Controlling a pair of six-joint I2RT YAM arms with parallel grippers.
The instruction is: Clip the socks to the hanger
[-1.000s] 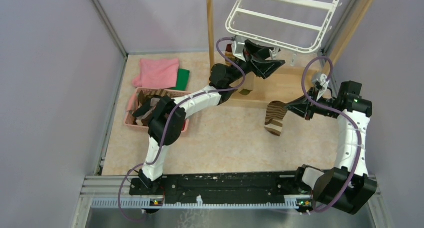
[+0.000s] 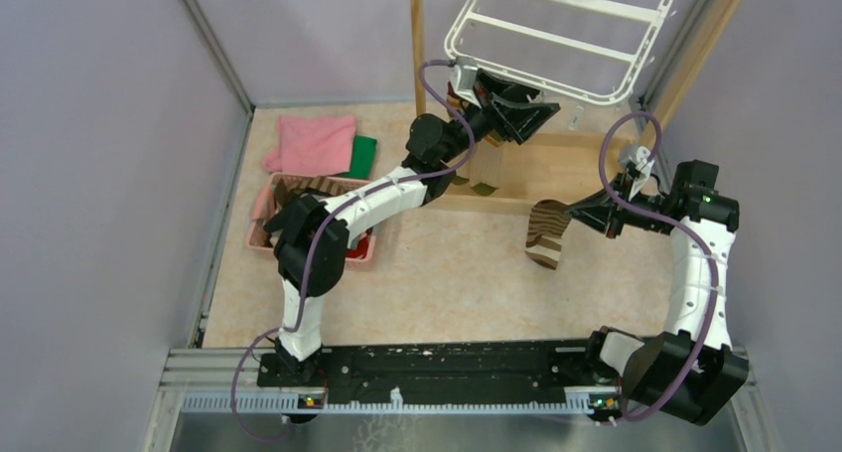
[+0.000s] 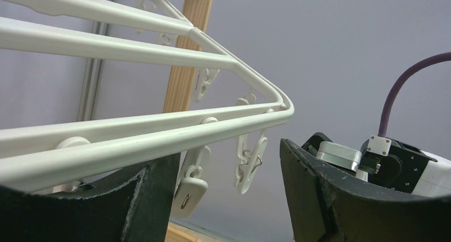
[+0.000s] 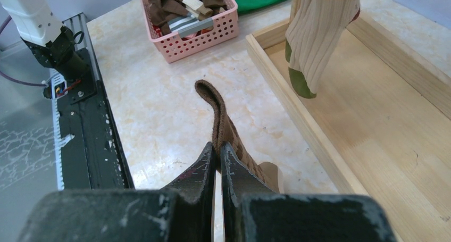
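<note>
The white hanger point(image 2: 556, 84) with its clips fills the left wrist view, where a clip point(image 3: 189, 197) hangs at the fingers of my left gripper. These stand apart at the front bar; whether they grip anything is unclear. A cream ribbed sock point(image 4: 316, 45) with green toe hangs over the wooden box, below the hanger, partly hidden by the left arm from above. My right gripper is shut on a brown striped sock point(image 2: 546, 233), pinched near its upper edge.
A pink basket of socks point(image 4: 194, 40) sits at the left, with pink point(image 2: 313, 144) and green cloths point(image 2: 362, 159) behind it. The wooden box point(image 4: 393, 146) lies under the hanger; the front middle of the table is clear.
My left gripper and arm have moved slightly left and up in the top view, along the hanger's front bar. The right gripper and its sock have not moved.
</note>
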